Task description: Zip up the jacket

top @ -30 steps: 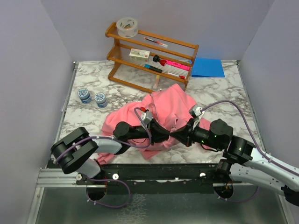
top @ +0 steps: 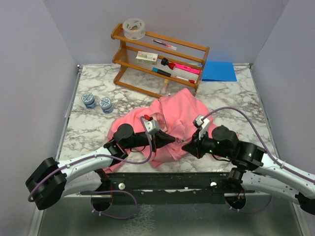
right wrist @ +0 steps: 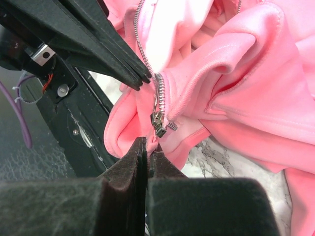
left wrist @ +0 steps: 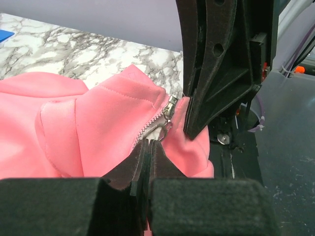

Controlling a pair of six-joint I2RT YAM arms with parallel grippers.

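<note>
The pink jacket lies heaped at the table's middle. Its metal zipper slider shows in the right wrist view, just above my right gripper, which is shut on pink fabric just below the slider. My left gripper is shut with nothing seen between its fingers, beside the zipper teeth and a little way from the slider in its view. In the top view the two grippers face each other over the jacket's front.
A wooden shelf with pens and boxes stands at the back, a blue sheet beside it. Two jars sit at left. The table's front edge is close below both grippers.
My left arm has swung toward the front and left, its gripper slightly drawn back from the right one. The right gripper has shifted slightly to the right.
</note>
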